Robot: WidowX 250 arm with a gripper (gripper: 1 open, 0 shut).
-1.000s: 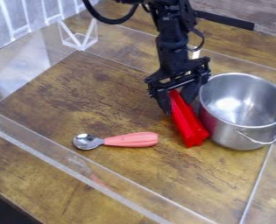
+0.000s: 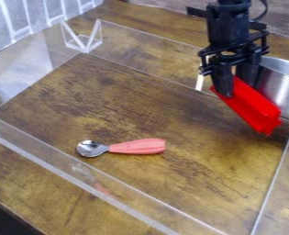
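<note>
My black gripper (image 2: 231,66) is at the upper right, holding a red object (image 2: 250,106) that slants down to the right from between its fingers. The red piece covers part of a steel pot (image 2: 283,84), which reaches out of view at the right edge. A spoon with a pink handle (image 2: 137,147) lies on the wooden table (image 2: 97,110) at the lower left.
Clear plastic walls (image 2: 61,170) border the work area, with a small white wire piece (image 2: 83,40) at the back left. The middle of the table is bare.
My gripper has moved up and to the right with the red object. The pot has shifted right, now mostly out of view. The spoon is unmoved.
</note>
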